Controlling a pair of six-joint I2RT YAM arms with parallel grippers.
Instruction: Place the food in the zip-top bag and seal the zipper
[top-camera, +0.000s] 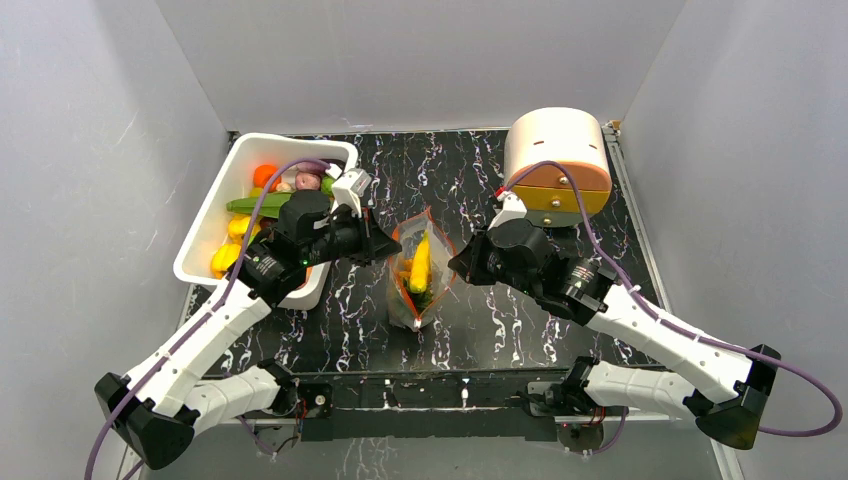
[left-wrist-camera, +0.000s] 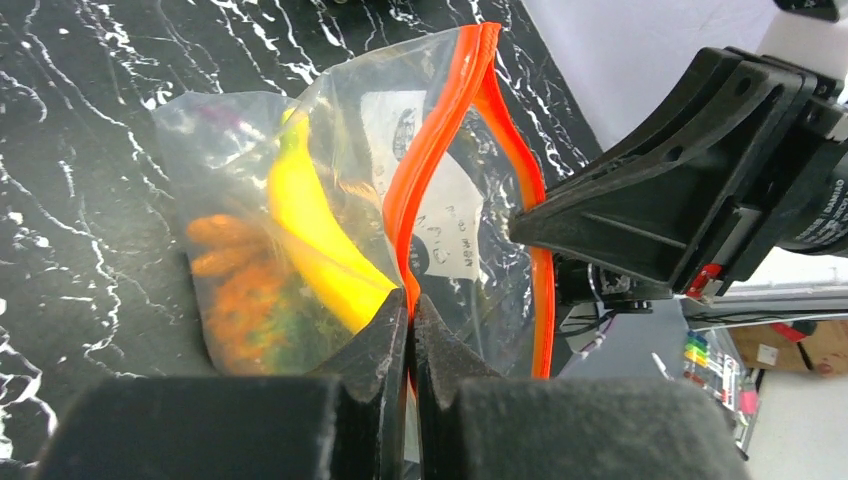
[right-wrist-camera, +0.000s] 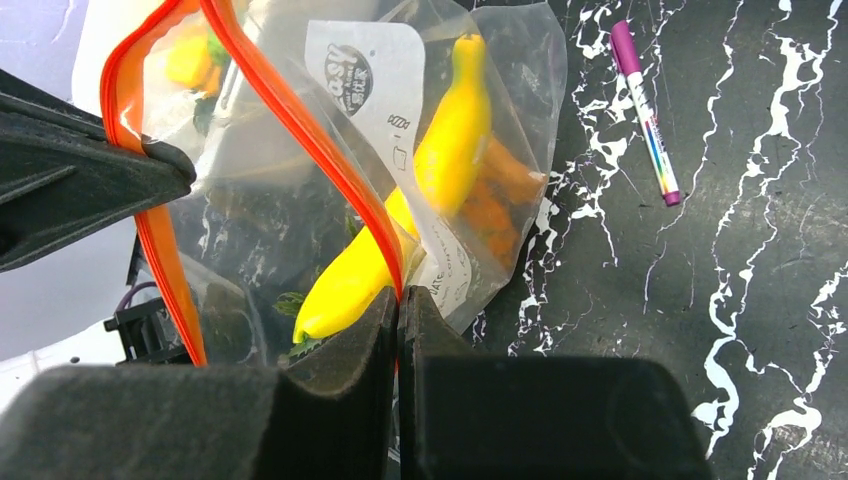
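Note:
The clear zip top bag (top-camera: 406, 300) stands mouth up between my two grippers, its orange zipper edges spread apart. Inside lie a yellow squash (left-wrist-camera: 318, 220) and orange, knobbly food (left-wrist-camera: 240, 285), with some green leaves (right-wrist-camera: 292, 303) low down. In the top view my left gripper (top-camera: 392, 250) is at the left edge of the mouth, shut on the orange zipper edge (left-wrist-camera: 410, 220). Opposite it, my right gripper (top-camera: 456, 268) is shut on the other orange zipper edge (right-wrist-camera: 330, 150). Both rims run straight down between the fingertips in the wrist views.
A white bin (top-camera: 190, 240) of play vegetables stands at the left, under my left arm. At the back right is a pink and yellow bread box (top-camera: 560, 150). A purple-capped marker (right-wrist-camera: 646, 115) lies on the marble table beside the bag. The back middle is clear.

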